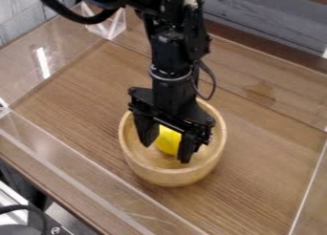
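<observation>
My black gripper (170,132) reaches down from the top centre into a round tan bowl (171,171) on the wooden table. A yellow object (169,140) lies in the bowl between the gripper's two fingers, partly hidden by them. I cannot tell whether the fingers touch it.
The wooden table (255,181) is clear to the right and left of the bowl. A clear plastic item (106,21) stands at the back left. A pale wall edge runs along the back, and black cables lie at the lower left.
</observation>
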